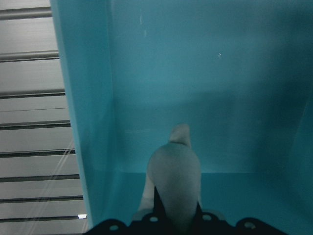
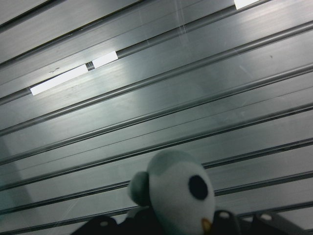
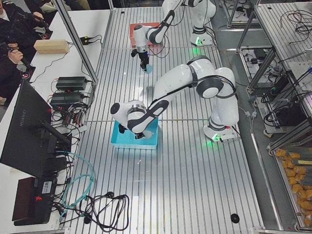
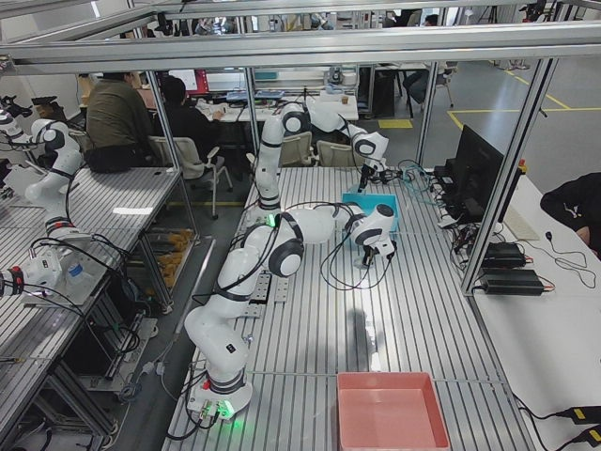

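My left gripper (image 3: 141, 134) hangs over the blue bin (image 3: 134, 145), shut on a grey plush toy (image 1: 173, 181), whose pointed tip lies over the bin's floor in the left wrist view. My right gripper (image 3: 145, 63) is above the metal table, shut on a pale teal and white plush toy (image 2: 178, 196) with a dark eye and a small yellow patch. The right gripper's fingertips are largely hidden by that toy in the right wrist view.
A pink bin (image 4: 392, 413) stands at the other end of the slatted table (image 3: 175, 195). A monitor (image 3: 27, 126), power boxes and cables line the side. The table's middle is mostly clear.
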